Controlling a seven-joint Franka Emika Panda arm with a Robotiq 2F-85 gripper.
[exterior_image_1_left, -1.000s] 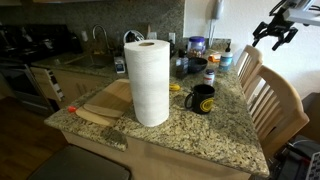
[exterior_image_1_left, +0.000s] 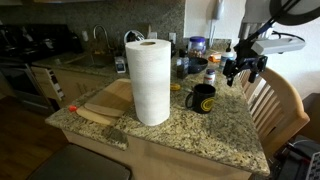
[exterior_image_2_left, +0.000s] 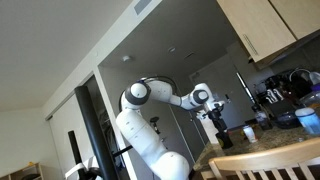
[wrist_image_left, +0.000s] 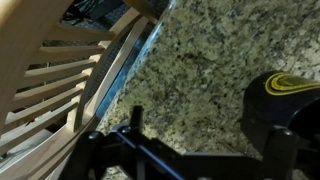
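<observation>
My gripper (exterior_image_1_left: 242, 79) hangs in the air at the right side of the counter, over its edge by the chairs. Its two dark fingers stand well apart, with nothing between them. In the wrist view the gripper is open above the speckled stone. A black mug (exterior_image_1_left: 201, 99) with a yellow emblem stands upright on the counter, left of and below the gripper. At the right of the wrist view, the mug (wrist_image_left: 285, 98) shows its yellow ring design, partly covered by a finger. Exterior view 2 shows the white arm (exterior_image_2_left: 170, 92) bent over the counter.
A tall paper towel roll (exterior_image_1_left: 150, 85) stands left of the mug. Behind lie a dark pan (exterior_image_1_left: 190, 67) and several bottles and jars. Wooden chairs (exterior_image_1_left: 280, 105) line the right edge. The counter (exterior_image_1_left: 215, 140) in front of the mug is bare.
From the far right, my gripper has come left and down toward the counter and the mug. It appears larger in exterior view 1. The mug and other objects have stayed put.
</observation>
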